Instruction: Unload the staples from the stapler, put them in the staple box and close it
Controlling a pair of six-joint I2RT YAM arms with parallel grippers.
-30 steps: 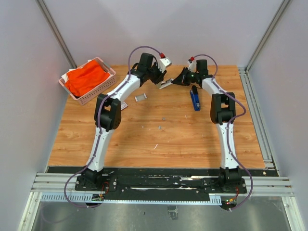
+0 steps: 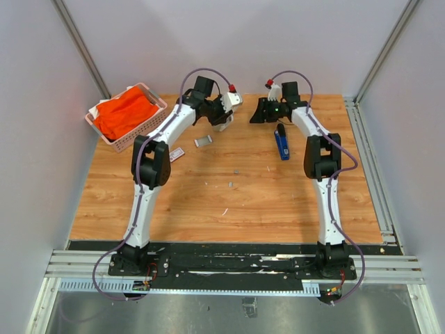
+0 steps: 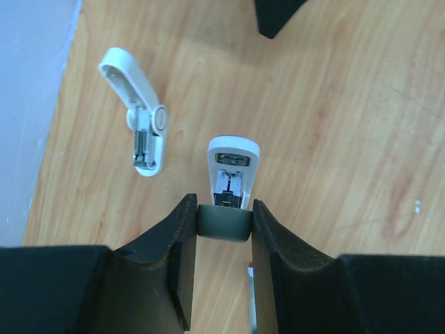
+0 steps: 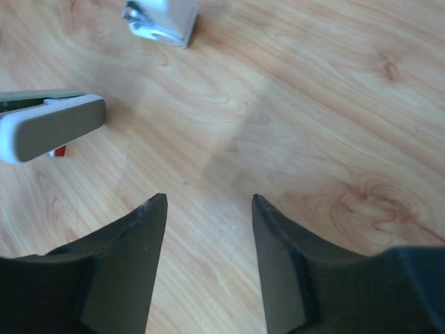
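Note:
In the left wrist view my left gripper grips the grey end of a white-bodied stapler (image 3: 233, 146), with a metal slot showing on it. A white hinged piece (image 3: 149, 139) with a metal channel lies open on the wood to its left. In the right wrist view my right gripper is open over bare wood; a grey elongated body (image 4: 59, 125) is at the left and a white piece (image 4: 167, 21) at the top. In the top view both grippers are at the back of the table, and the left one largely hides what it holds.
An orange cloth (image 2: 125, 115) fills a pink basket at back left. A blue object (image 2: 281, 145) lies below my right gripper; small boxes (image 2: 204, 141) lie below my left. The table's (image 2: 229, 209) front half is mostly clear.
My left gripper has shifted a little left over the last second. My right gripper has drawn slightly right and away from the white pieces.

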